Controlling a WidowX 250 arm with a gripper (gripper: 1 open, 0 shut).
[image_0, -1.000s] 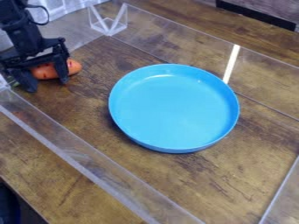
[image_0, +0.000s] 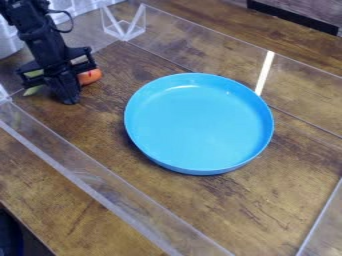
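Note:
My gripper (image_0: 64, 92) is low over the wooden surface at the left, beside the clear wall. An orange, carrot-like object (image_0: 88, 76) lies just behind it, partly hidden by the gripper. A green object (image_0: 32, 89) shows at its left, also partly covered. The fingertips are dark and small, and there is nothing between them.
A large blue plate (image_0: 198, 123) sits on the wooden surface (image_0: 254, 220) at the centre right. A clear barrier runs along the left and front. A white wire-like piece (image_0: 123, 25) stands at the back. The right side has free room.
My gripper has moved slightly down and to the right from where it was a second ago. It now covers more of the orange object. Its fingers have closed but missed the carrot-like object, and there is nothing between them.

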